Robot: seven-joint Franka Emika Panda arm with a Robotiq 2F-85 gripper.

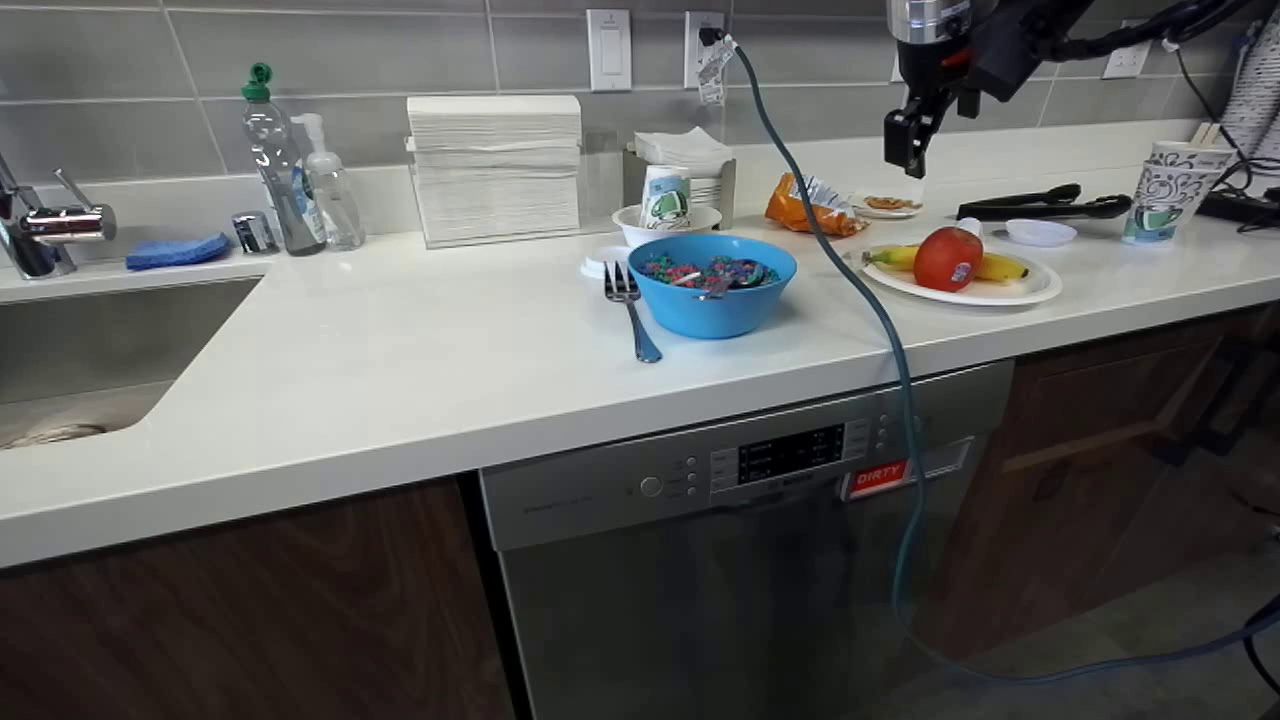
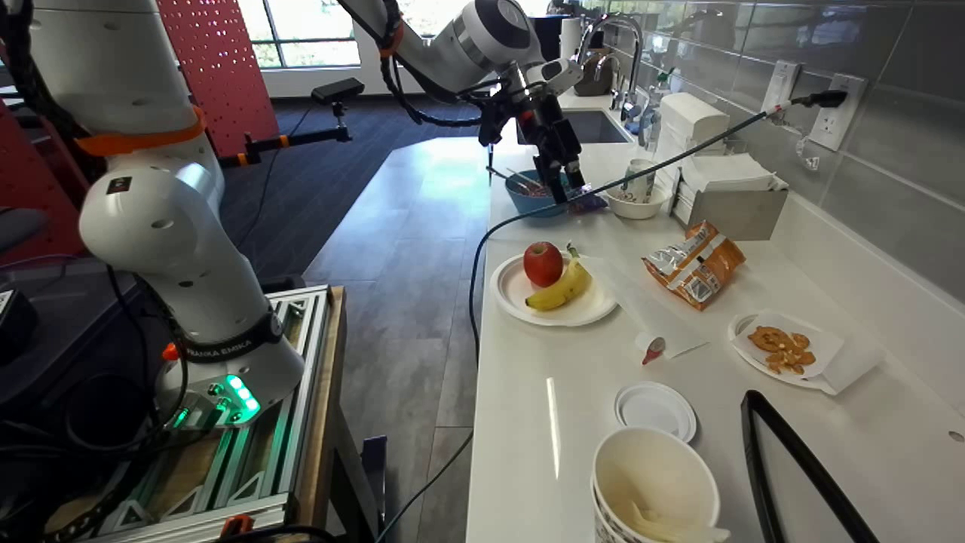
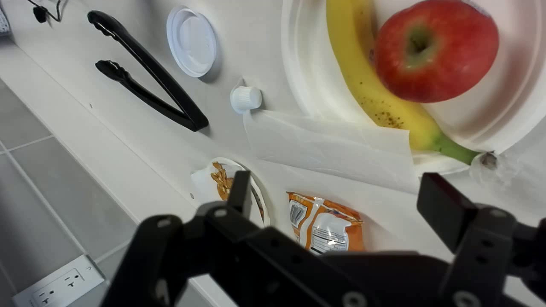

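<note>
My gripper is open in the wrist view, its two black fingers wide apart and nothing held between them. Exterior view 1 has the gripper [image 1: 912,142] in the air above the counter, near the back wall. Beyond the fingertips in the wrist view lies an orange snack bag [image 3: 327,225], untouched. A white plate [image 3: 302,66] carries a red apple [image 3: 437,51] and a yellow banana [image 3: 353,56]. Pretzels [image 3: 222,180] rest on a smaller plate, partly hidden by one finger. Black tongs [image 3: 153,71] lie farther off.
A blue bowl [image 1: 708,314] of wrapped sweets stands on the counter with a fork [image 1: 636,318] beside it. A cable [image 1: 858,288] runs from the wall outlet across the counter and over its front edge. Left of the bowl, the counter [image 1: 444,324] holds a stack of paper towels, soap bottles and a blue sponge.
</note>
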